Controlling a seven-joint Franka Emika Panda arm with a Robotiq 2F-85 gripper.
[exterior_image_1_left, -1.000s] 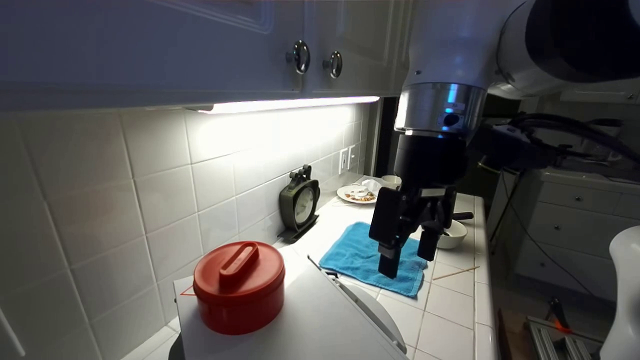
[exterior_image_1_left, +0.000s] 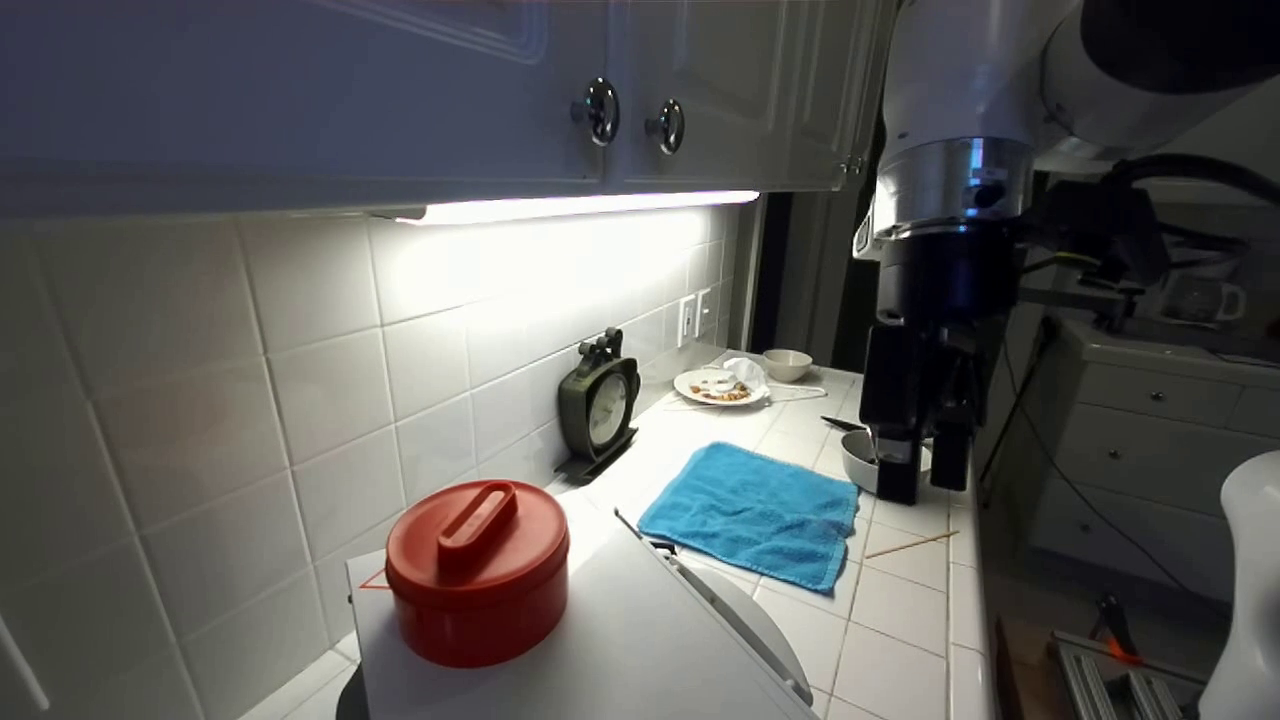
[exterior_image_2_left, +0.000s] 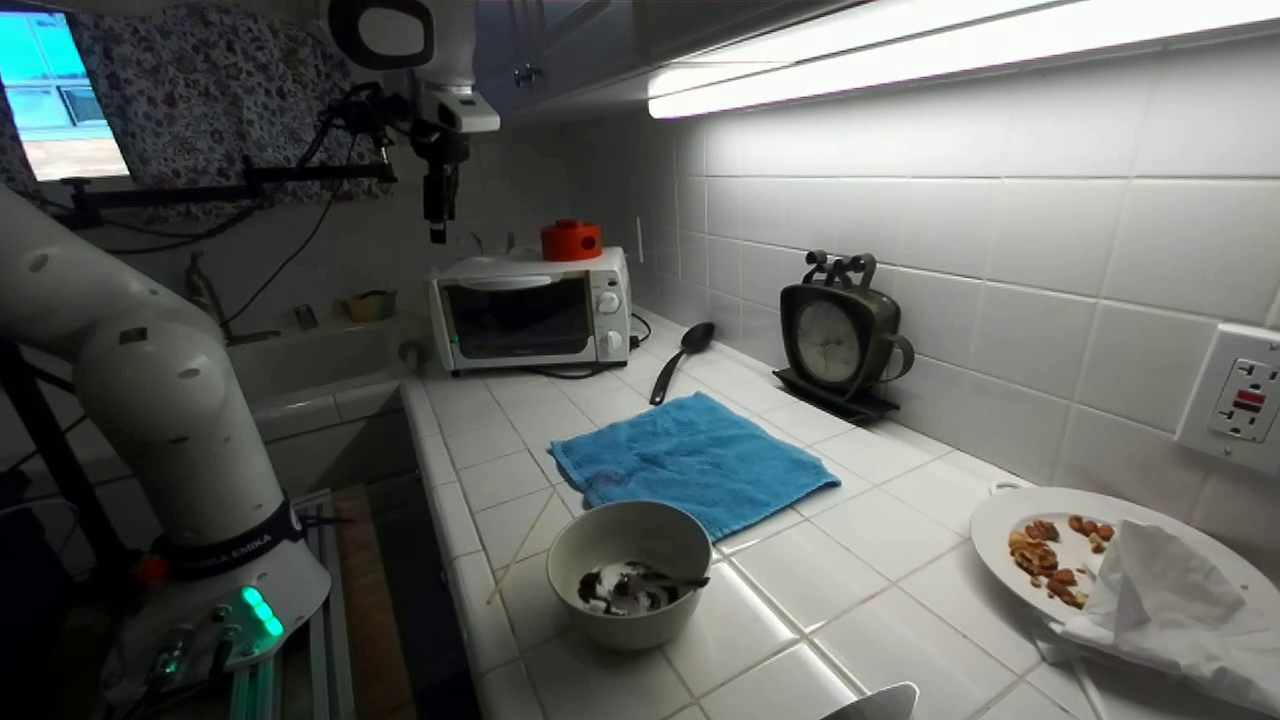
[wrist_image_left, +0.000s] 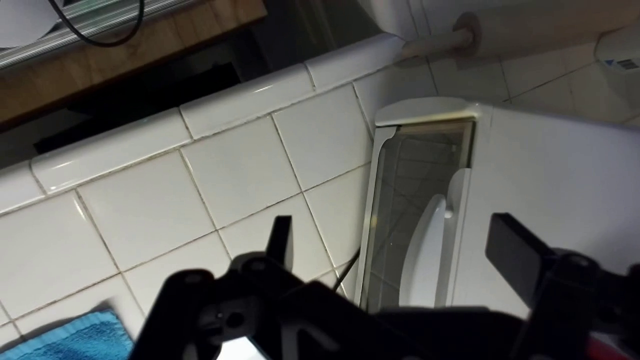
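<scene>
My gripper is open in the wrist view, its two dark fingers wide apart and nothing between them. It hangs high above the counter, over the front of the white toaster oven (exterior_image_2_left: 528, 324), whose door handle (wrist_image_left: 424, 258) shows below. A red lidded container (exterior_image_1_left: 480, 588) rests on top of the oven. The blue towel (exterior_image_2_left: 696, 462) lies flat on the tiles. A white bowl (exterior_image_2_left: 630, 570) with dark and white contents and a utensil stands near the counter's front edge; in exterior view 1 the gripper partly covers it.
A green clock-like scale (exterior_image_2_left: 837, 336) stands against the wall, with a black spoon (exterior_image_2_left: 681, 362) nearby. A plate (exterior_image_2_left: 1005, 546) holds nuts and a crumpled napkin. One thin stick (exterior_image_2_left: 524, 546) lies near the counter edge. Bare tiles (wrist_image_left: 240, 162) lie before the oven.
In exterior view 1 my gripper has moved right and somewhat up, and has turned. It now overlaps the bowl instead of the towel. The objects on the counter look unmoved.
</scene>
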